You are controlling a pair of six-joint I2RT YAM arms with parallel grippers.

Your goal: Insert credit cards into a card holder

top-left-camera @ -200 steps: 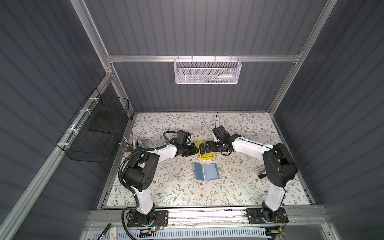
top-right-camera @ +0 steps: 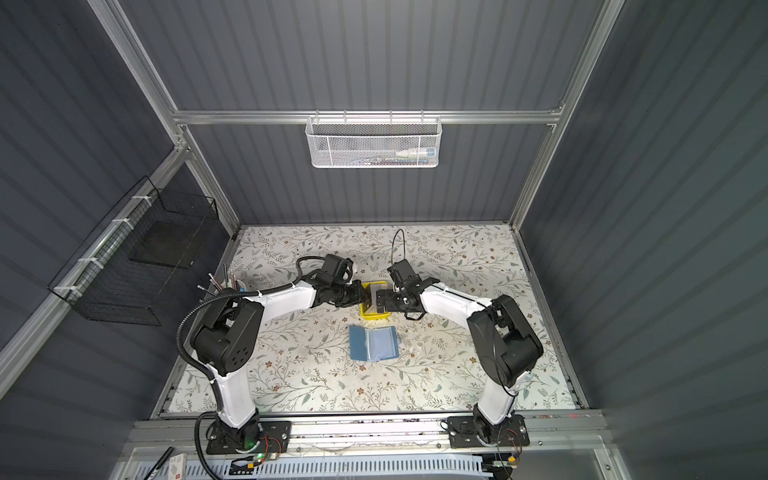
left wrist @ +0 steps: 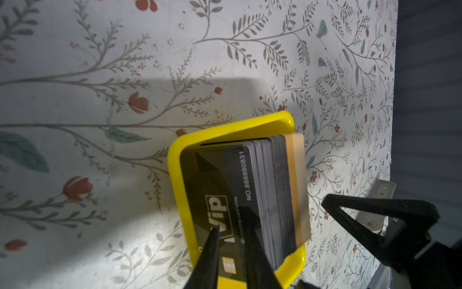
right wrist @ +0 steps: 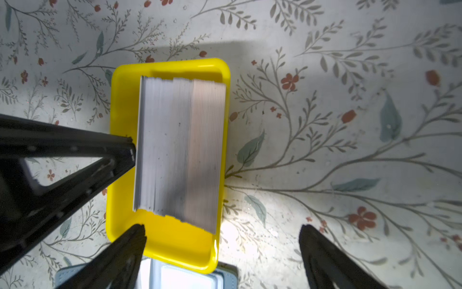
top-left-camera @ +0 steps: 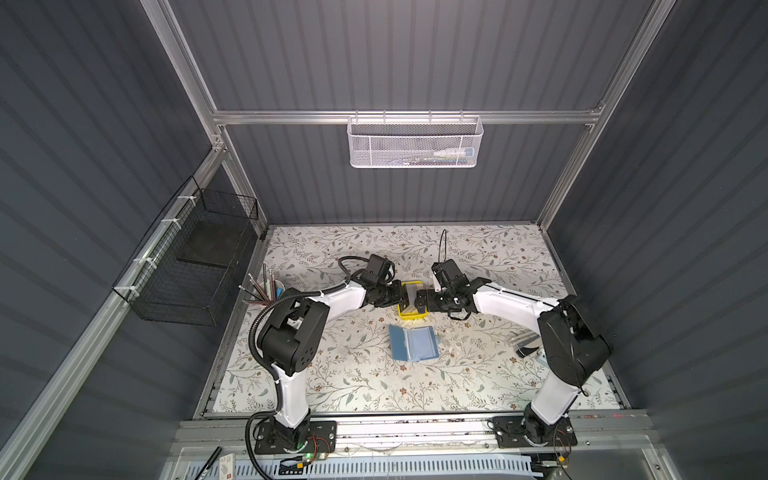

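A stack of cards (right wrist: 180, 149) stands on edge in a yellow tray (right wrist: 178, 240); a black card (left wrist: 219, 192) marked "vip" faces my left wrist camera. My left gripper is partly open, its narrow fingers in front of that card's lower part. Whether they touch it cannot be told. From the other side, my right gripper stands wide open with nothing between its fingers, near the tray's front right. The blue card holder (top-left-camera: 413, 342) lies spread open on the table in front of the tray.
Both arms crowd closely around the tray. A cup of pens (top-left-camera: 268, 285) stands at the left edge, and a few small items (top-left-camera: 525, 344) lie on the right under the right arm. The floral table (top-left-camera: 336, 376) in front is otherwise clear.
My left gripper has moved right, up to the tray's left side. The right gripper has shifted slightly right and toward the front. The card holder has stayed put.
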